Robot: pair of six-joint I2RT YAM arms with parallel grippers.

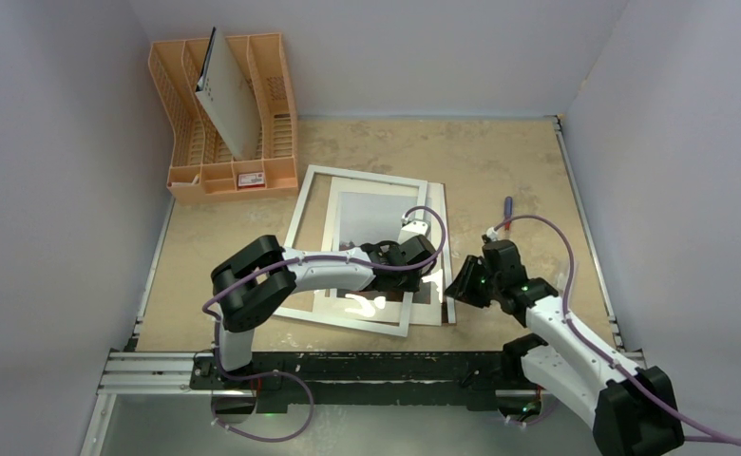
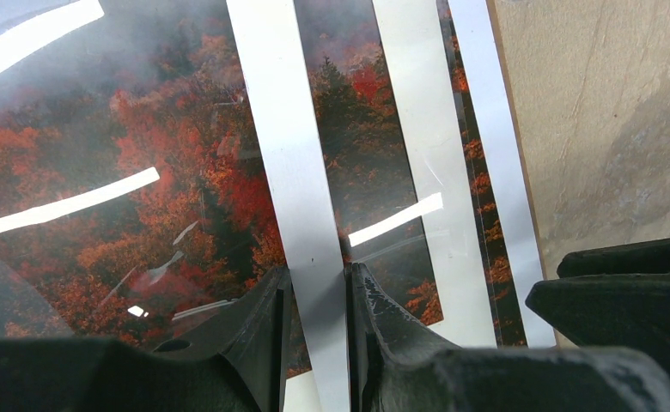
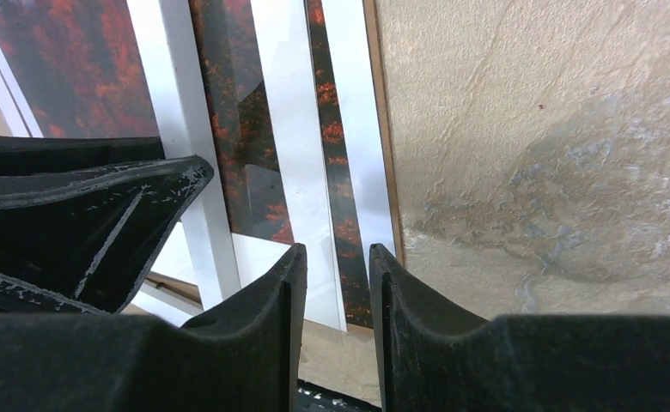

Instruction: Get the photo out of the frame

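The white frame (image 1: 303, 199) lies offset over layered sheets with an autumn forest photo (image 2: 168, 189) under shiny plastic. In the left wrist view, my left gripper has its fingertips at both sides of a white frame bar; whether they grip it is unclear. My right gripper is part open at the lower right end of the layers, fingertips by a white mat strip and the narrow outer strip (image 3: 357, 129) with a brown edge.
An orange organiser (image 1: 186, 123) holding a white binder (image 1: 224, 100) stands at the back left. A screwdriver (image 1: 507, 209) lies right of the frame. The back right of the table is clear.
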